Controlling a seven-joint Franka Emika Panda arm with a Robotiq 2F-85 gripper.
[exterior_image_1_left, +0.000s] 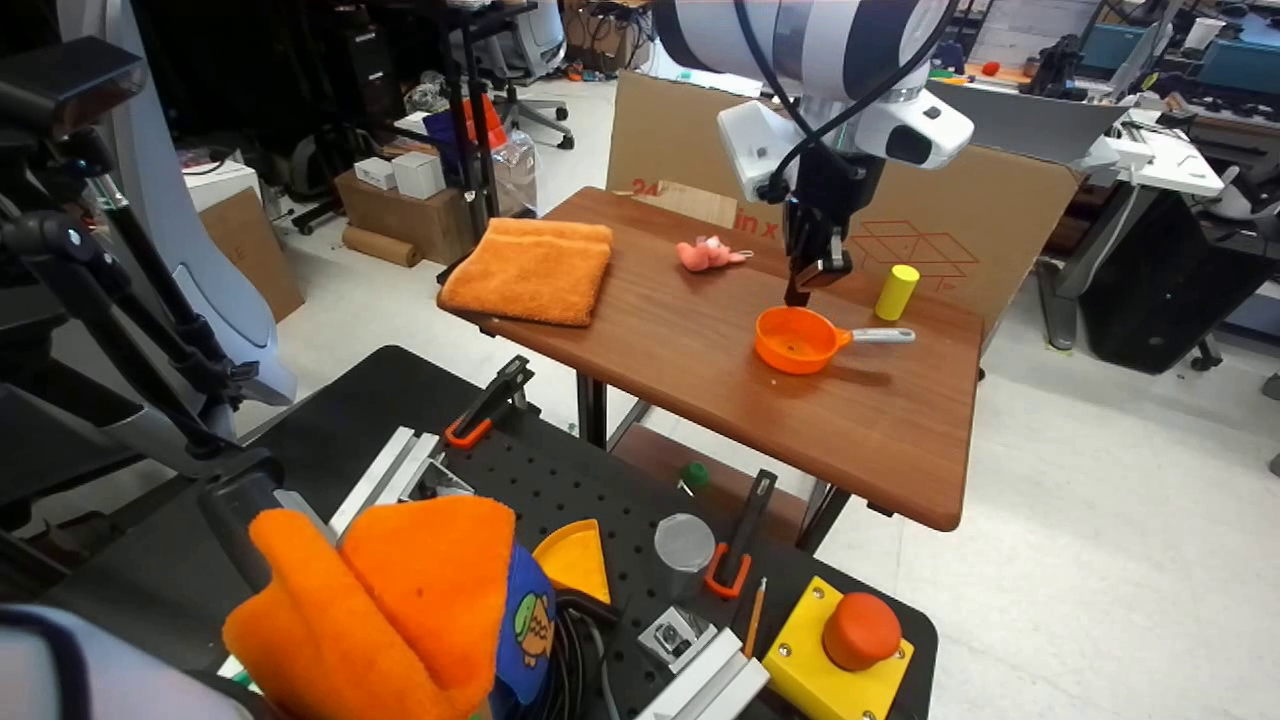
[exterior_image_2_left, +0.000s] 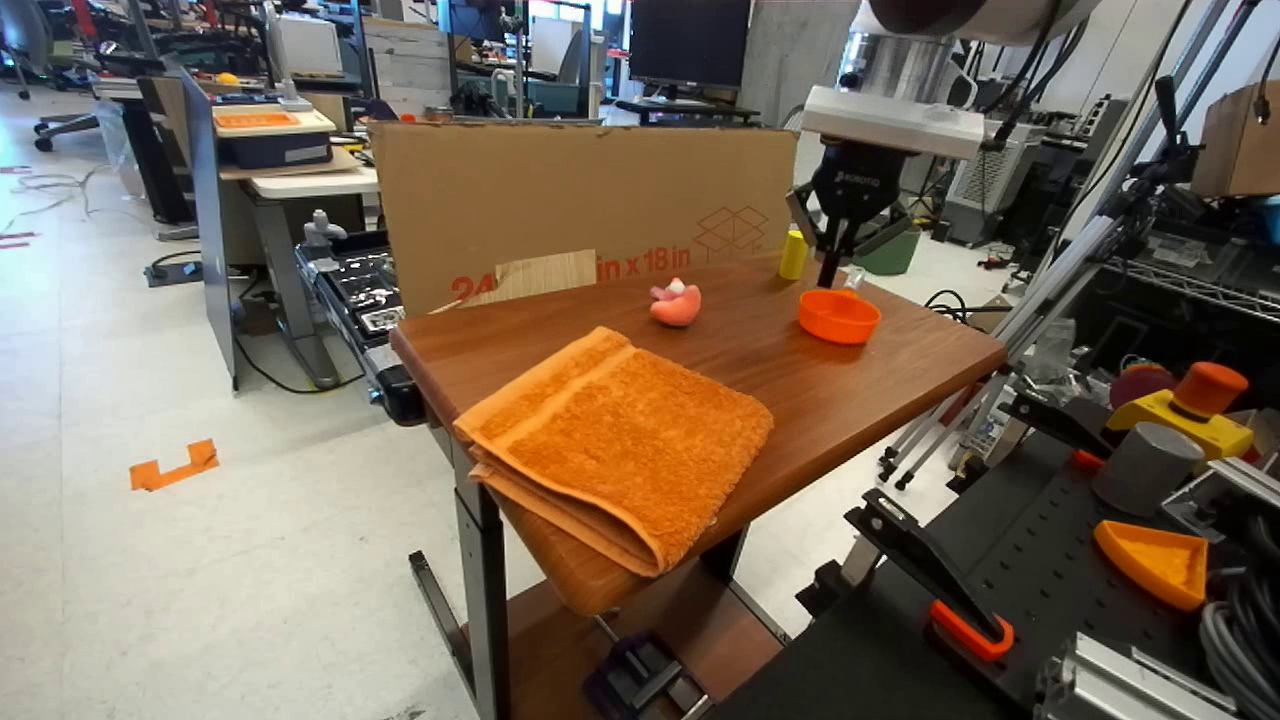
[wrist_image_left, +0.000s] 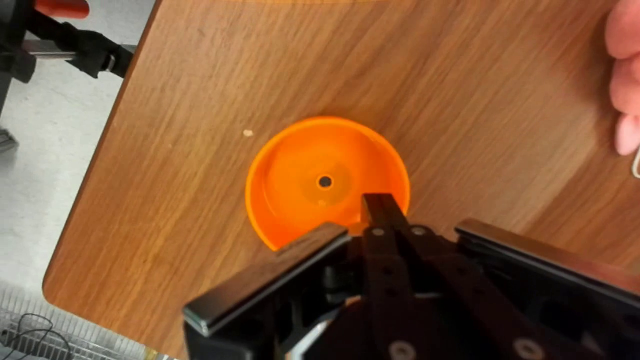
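Observation:
A small orange pan (exterior_image_1_left: 794, 342) with a grey handle (exterior_image_1_left: 882, 336) is over the right part of the wooden table. My gripper (exterior_image_1_left: 798, 296) points down at the pan's far rim in exterior view 1, shut on that rim. From above, in the wrist view, the pan's round bowl (wrist_image_left: 300, 180) looks empty, with a small hole mark at its centre; the closed fingers cover part of its edge. A shadow lies beside the handle, but whether the pan's base touches the table cannot be told.
A yellow cylinder (exterior_image_1_left: 897, 292) stands close behind the handle. Farther left are a pink toy (exterior_image_1_left: 708, 253) and a folded orange towel (exterior_image_2_left: 624, 438). A cardboard sheet (exterior_image_2_left: 576, 180) walls off the table's back. Bare tabletop (exterior_image_1_left: 684, 318) lies between towel and pan.

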